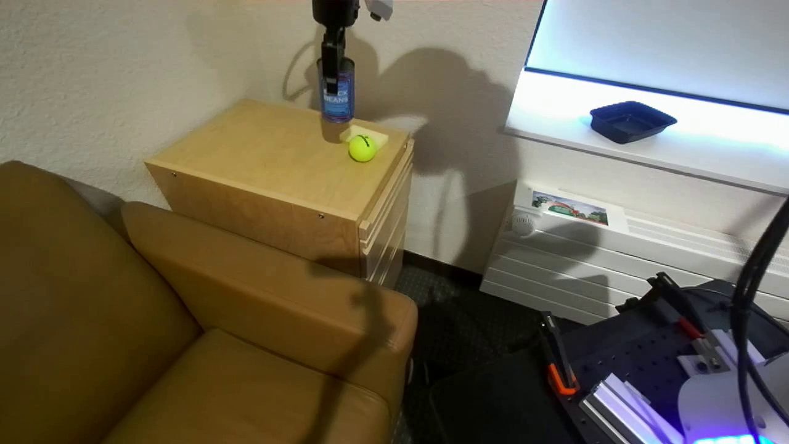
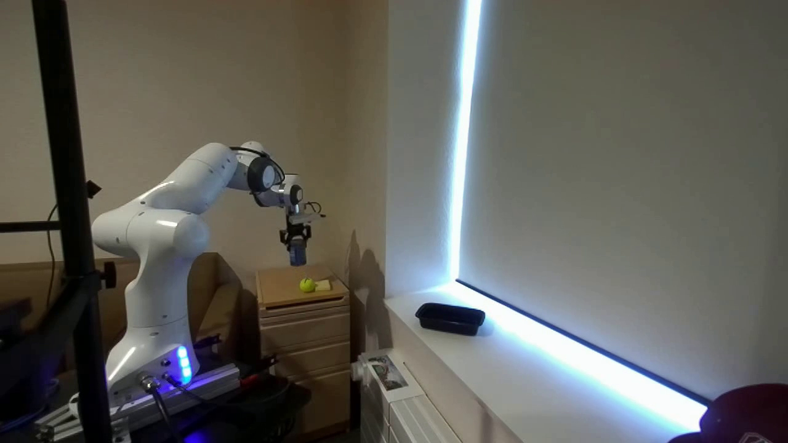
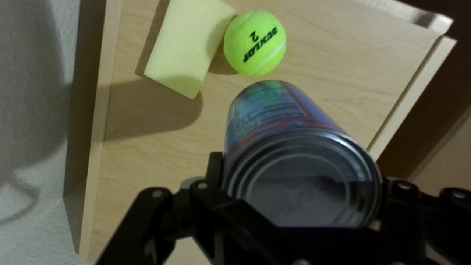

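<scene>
A blue can labelled black beans (image 1: 338,106) hangs above the wooden cabinet, with my gripper shut on it. In exterior view 2 the can (image 2: 297,253) is clear of the cabinet top (image 2: 277,288), below the black fingers. The wrist view shows the can's metal end between the two fingers, its side leaning away toward the ball. On the cabinet top lies a yellow-green tennis ball (image 3: 255,43), touching or very close to a pale yellow block (image 3: 190,48), perhaps a sponge; I cannot tell which.
A black tray (image 2: 450,318) stands empty on the white windowsill (image 2: 517,376), right of the cabinet. Below the sill is a radiator (image 1: 547,259). A brown sofa (image 1: 259,288) stands in front of the cabinet. The cabinet top's left part is bare.
</scene>
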